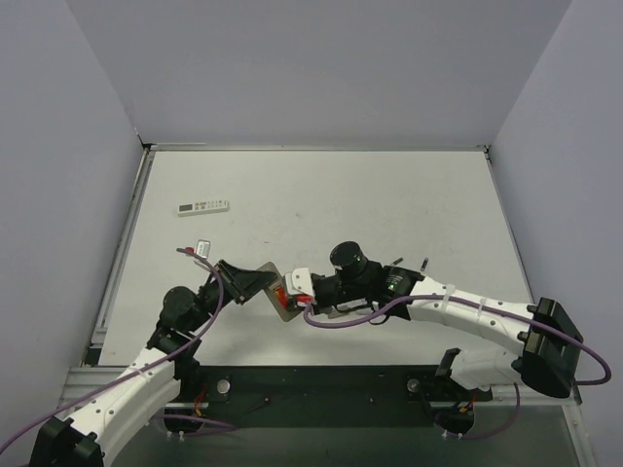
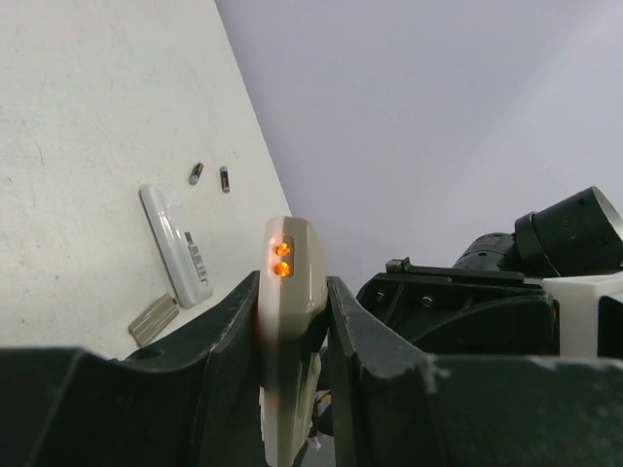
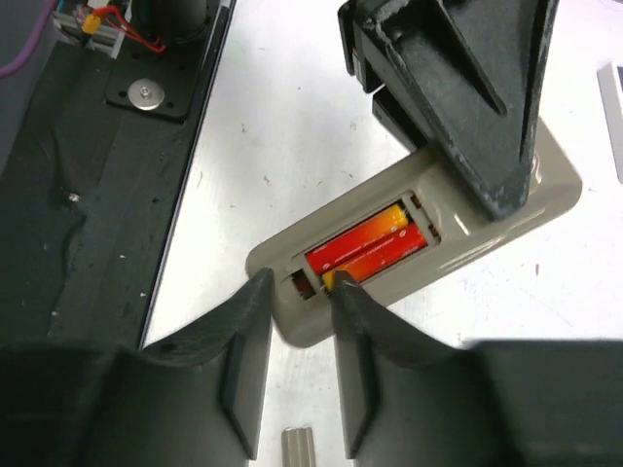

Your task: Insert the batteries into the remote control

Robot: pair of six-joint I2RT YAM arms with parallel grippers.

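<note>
My left gripper [image 1: 261,280] is shut on the grey remote [image 2: 288,321], held upright in the left wrist view. In the right wrist view its back compartment holds two red-and-yellow batteries [image 3: 373,255], side by side. My right gripper is at the compartment's lower end, fingertips apart and touching or very near the remote. Two loose batteries [image 2: 224,179] lie on the table beyond, in the left wrist view.
A white remote [image 1: 202,207] lies at the left back of the table. Another white remote [image 2: 175,243] and a small grey cover [image 2: 152,318] lie beyond my left gripper. The right back of the table [image 1: 321,185] is clear.
</note>
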